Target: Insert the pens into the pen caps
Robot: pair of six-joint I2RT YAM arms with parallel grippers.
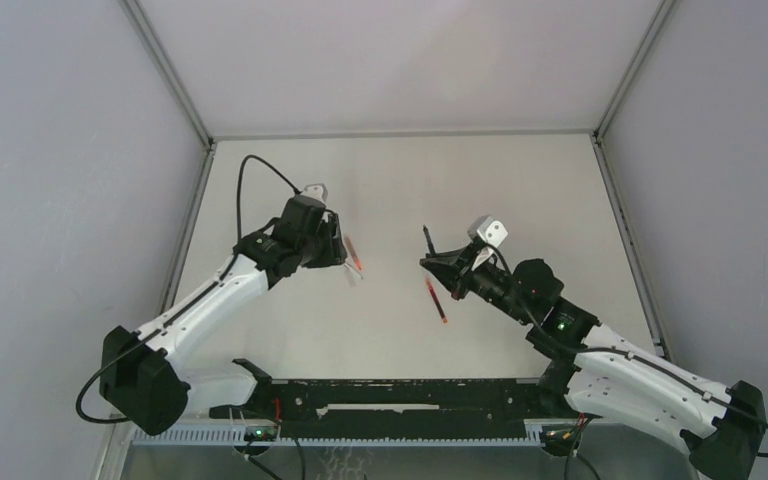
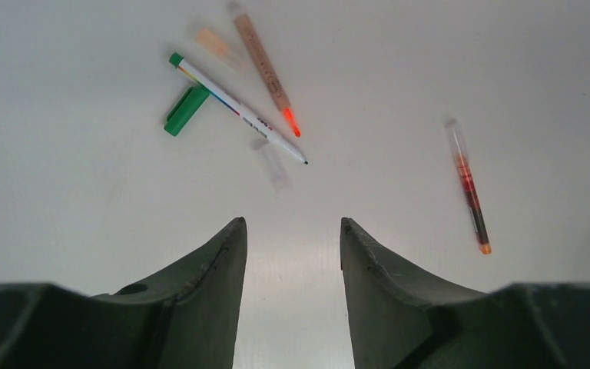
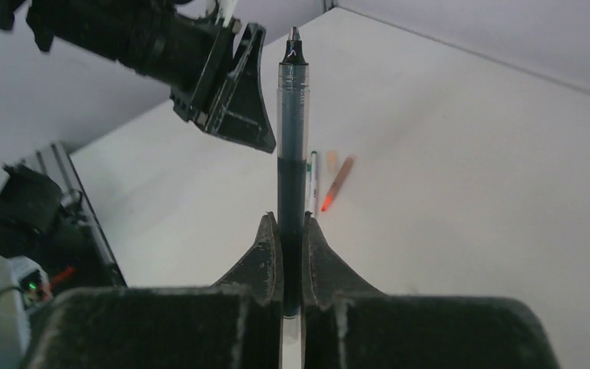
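My right gripper is shut on an upright dark grey pen [image 3: 292,184] with a bare tip at its top. My left gripper stands open above the table, nothing between its fingers. Below it lie a white pen [image 2: 238,108] with green end, a green cap [image 2: 187,109], an orange pen [image 2: 260,58] with exposed tip, an orange translucent cap [image 2: 217,46] and a faint clear cap [image 2: 271,164]. Farther right lies a red-and-dark pen [image 2: 469,188].
The white table [image 1: 520,170] is clear at the back and sides. Its front edge and the walls bound the space.
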